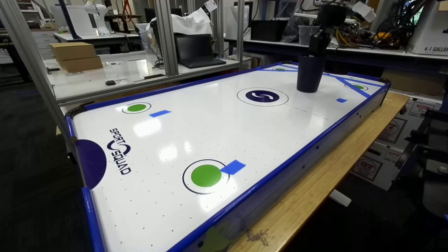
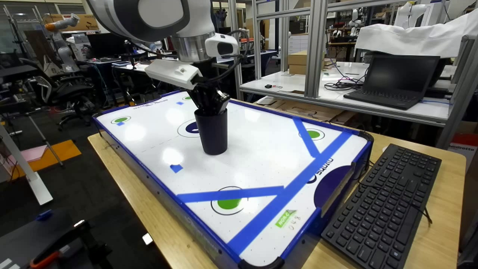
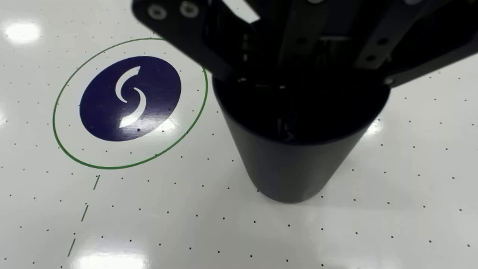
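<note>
A dark, tapered cup (image 1: 311, 75) stands upright on the white air-hockey table (image 1: 256, 138), beside the centre circle. Directly over its mouth is my black gripper (image 2: 210, 107), pointing down, with its lower end at or inside the rim. In the wrist view the cup's outer wall (image 3: 291, 166) and front rim show below the gripper, but its dark interior hides the fingertips. How wide the fingers stand, and whether anything is between them, cannot be made out.
Blue tape strips (image 2: 295, 179) cross the table's end near a black keyboard (image 2: 385, 201). Blue raised rails (image 1: 268, 178) border the playing surface. A laptop (image 2: 394, 80) sits on the shelf beyond a metal frame post (image 2: 314, 49). Most of the table is bare.
</note>
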